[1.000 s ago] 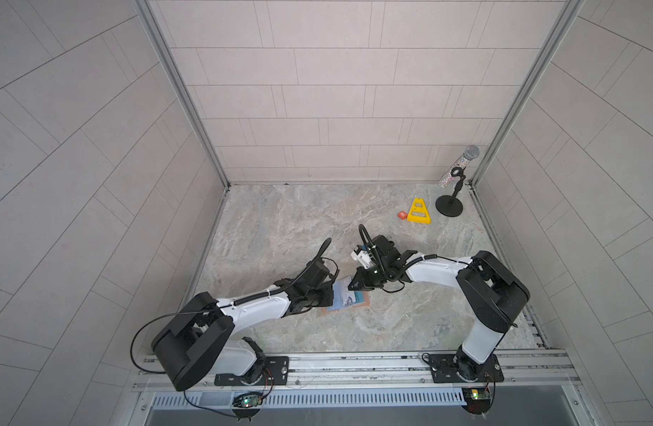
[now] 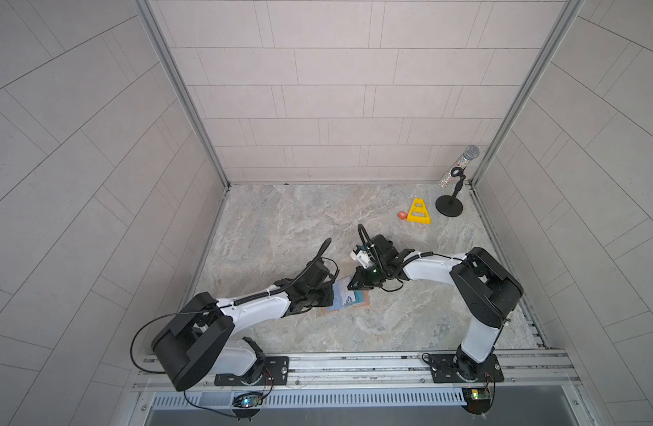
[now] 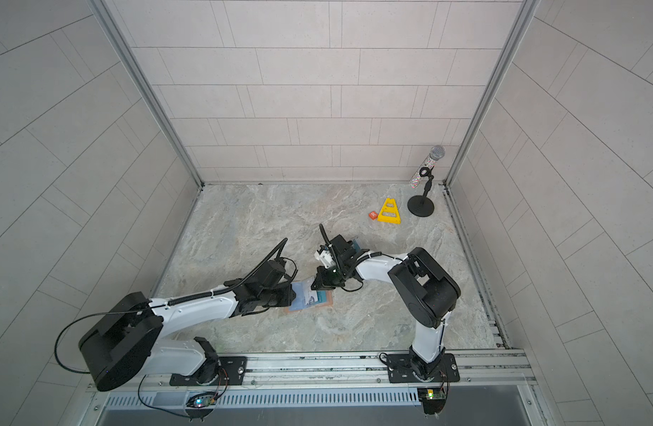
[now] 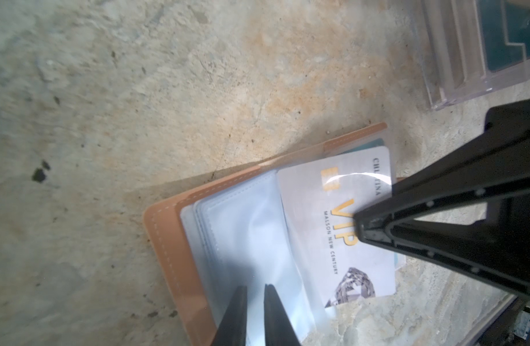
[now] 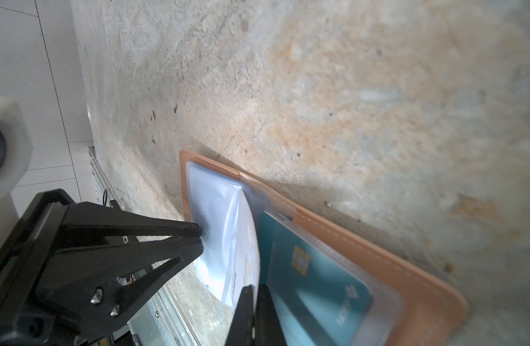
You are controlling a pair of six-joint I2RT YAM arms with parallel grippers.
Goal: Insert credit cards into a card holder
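The tan card holder (image 4: 167,253) lies open on the table with pale blue sleeves (image 4: 244,230). My left gripper is shut on the sleeves at the left, as far as visible. A white VIP card (image 4: 311,242) stands tilted over the middle, along a sleeve edge; how far it sits inside is unclear. My right gripper is shut at this card, its edge between the fingertips. A teal card (image 5: 311,288) lies in a clear sleeve on the right side.
A clear box (image 4: 449,52) with teal contents is beside the holder. Behind are a red object (image 2: 402,214), a yellow stand (image 2: 418,218) and a black stand (image 2: 448,206) with a microphone (image 2: 470,152). The back left table is clear.
My right arm has shifted slightly to the left over the last second, its fingertips staying at the holder. My left arm has not visibly moved.
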